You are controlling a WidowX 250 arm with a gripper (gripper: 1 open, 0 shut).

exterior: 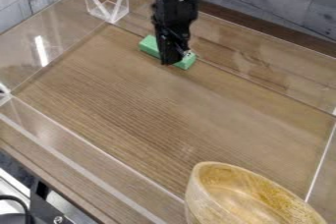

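Observation:
A green block [149, 44] lies on the wooden table [144, 120] near the back, partly hidden behind the black gripper [172, 53]. The gripper hangs from the top of the view with its fingertips low over or against the block. It looks shut, with nothing clearly held between its fingers; whether it touches the block cannot be told.
A pale yellow bowl [243, 200] sits at the front right. Clear plastic pieces stand at the left edge and back left. A grey wall runs along the back right. The middle of the table is clear.

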